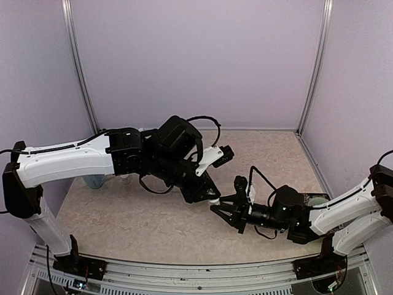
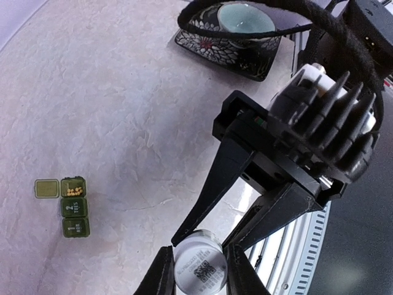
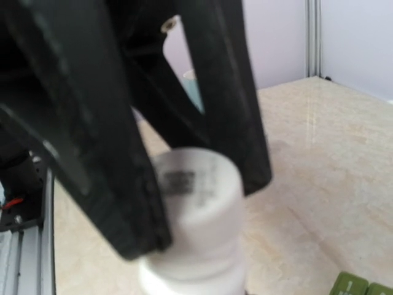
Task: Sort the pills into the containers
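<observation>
A small white bottle [image 3: 196,236] is between my two grippers, low over the middle of the table. My left gripper, reaching down from above, is shut on its white printed cap [image 2: 200,268]. My right gripper comes in from the right and is shut on the bottle below the cap; the exact contact is partly hidden. On the table in the left wrist view are green pill box compartments [image 2: 75,208]. One compartment [image 2: 73,187] has its lid open, with small orange pills inside.
A dark flower-patterned tray [image 2: 258,64] with a pale cup [image 2: 245,19] stands by the right arm. At the back left is a blue cup [image 1: 94,181], a small clear item [image 1: 126,178] beside it. Much of the back right table is bare.
</observation>
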